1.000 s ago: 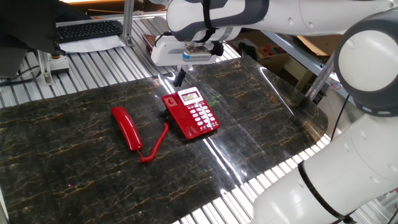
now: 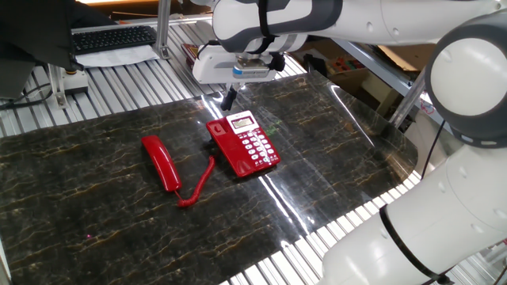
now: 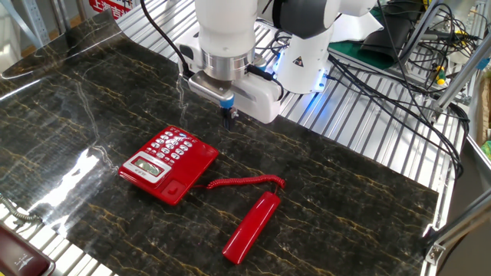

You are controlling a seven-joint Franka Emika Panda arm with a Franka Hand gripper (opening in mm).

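Note:
A red desk phone base [image 2: 242, 145] with white keys and a small display lies on the dark marbled sheet. Its red handset [image 2: 162, 164] is off the base and lies beside it on the sheet, joined by a coiled red cord [image 2: 199, 184]. In exterior view 2 the phone base [image 3: 169, 164] is left of centre and the handset [image 3: 252, 228] lies to its right. My gripper [image 2: 228, 100] hangs apart from both, pointing down near the base's display end in exterior view 1. Its dark fingertips [image 3: 228, 119] look closed together, with nothing visible between them.
The marbled sheet [image 2: 71, 210] has wide clear areas around the phone. Beyond it are ribbed metal slats [image 2: 139, 83] and a black keyboard [image 2: 113, 38]. Black cables [image 3: 399, 96] run over the slats beside my base. A dark red object [image 3: 21, 257] sits at the lower left.
My arm, the phone base and the handset have not moved. Only the dark shape at the upper left edge of exterior view 1 has shifted slightly.

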